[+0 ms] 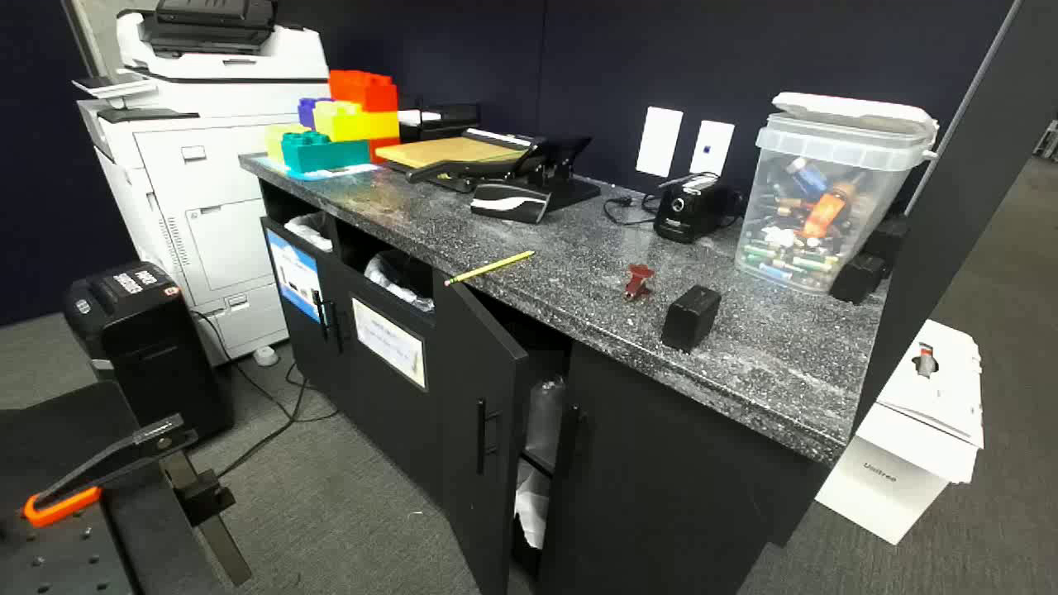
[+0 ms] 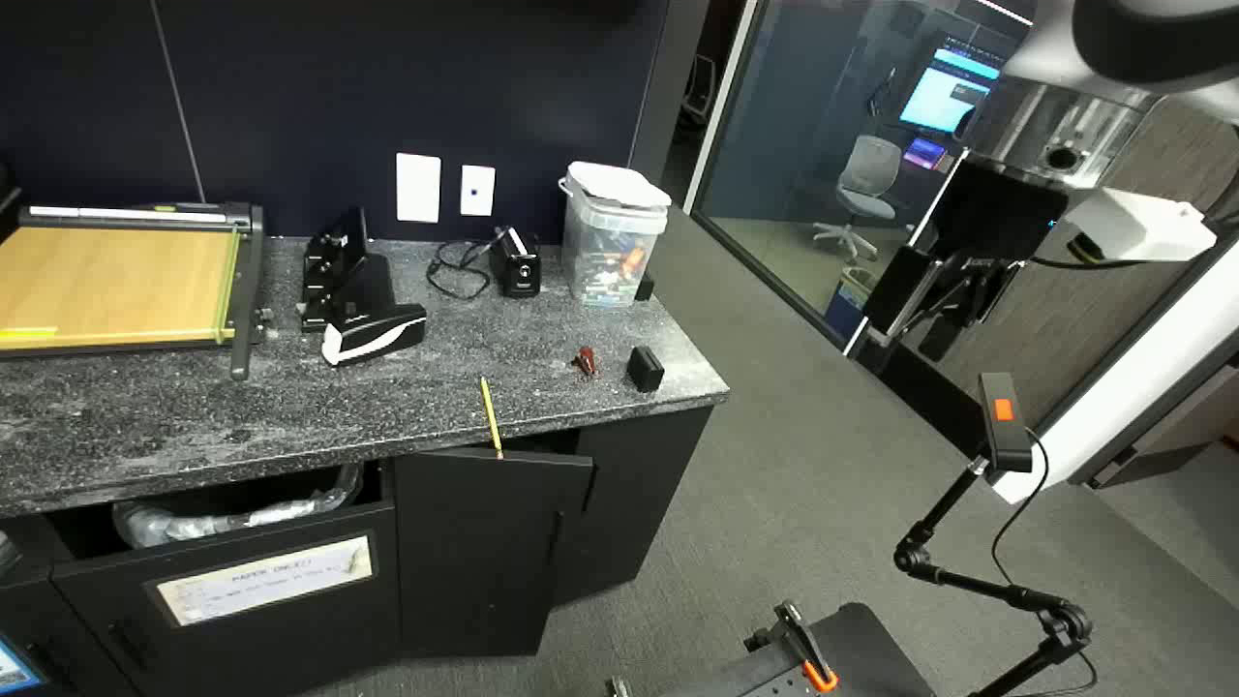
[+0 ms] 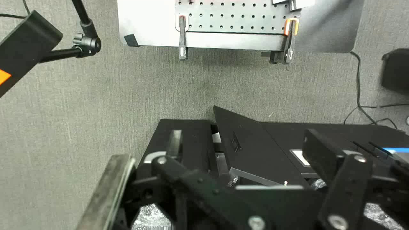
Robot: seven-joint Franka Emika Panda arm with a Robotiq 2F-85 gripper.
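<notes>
High at the right of exterior view 2 hangs my gripper (image 2: 920,319), well away from the counter (image 2: 546,407). Its fingers stand apart over the lower half of the wrist view, and nothing shows between them. A yellow pencil (image 1: 490,267) lies at the counter's front edge, above a cabinet door (image 1: 483,397) that stands ajar. Farther right on the countertop are a red clip-like object (image 1: 637,282) and a small black block (image 1: 691,317). A clear lidded tub (image 1: 828,203) holding batteries and other small items stands at the back right.
An electric pencil sharpener (image 2: 514,262), a stapler (image 2: 374,336) and a paper cutter (image 2: 116,279) occupy the counter's back and left. A jointed stand (image 2: 929,558) rises from the floor near the arm. Open floor (image 2: 743,500) lies right of the cabinet.
</notes>
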